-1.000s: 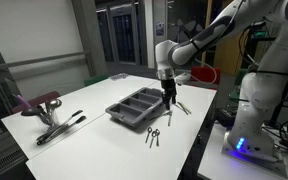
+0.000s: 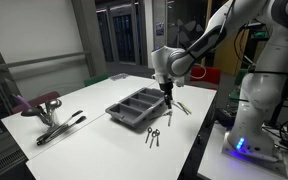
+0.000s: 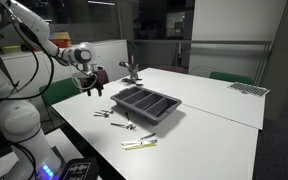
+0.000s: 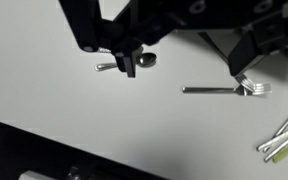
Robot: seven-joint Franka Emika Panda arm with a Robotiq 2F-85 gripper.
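Observation:
My gripper (image 2: 168,103) hangs above the white table, near the right end of the grey compartment tray (image 2: 116,110). In the wrist view the gripper stands open, its dark fingers (image 4: 127,52) far apart with nothing held between them. Below and between them a fork (image 4: 209,90) lies flat, with the tines of another close by. Spoons (image 4: 144,60) show past one finger, partly hidden by it. In exterior view 2 the spoons (image 3: 106,113) and the fork (image 3: 124,126) lie along the near side of the tray.
Several knives (image 3: 141,138), with a yellow-green handled piece (image 3: 139,147) among them, lie apart from the forks. Black tongs (image 2: 64,130) and a utensil holder (image 2: 50,113) occupy the table's other end. The table's front half is mostly clear.
The arm has shifted slightly left in exterior view 1, and the gripper has turned a little. Tray and cutlery have stayed where they were.

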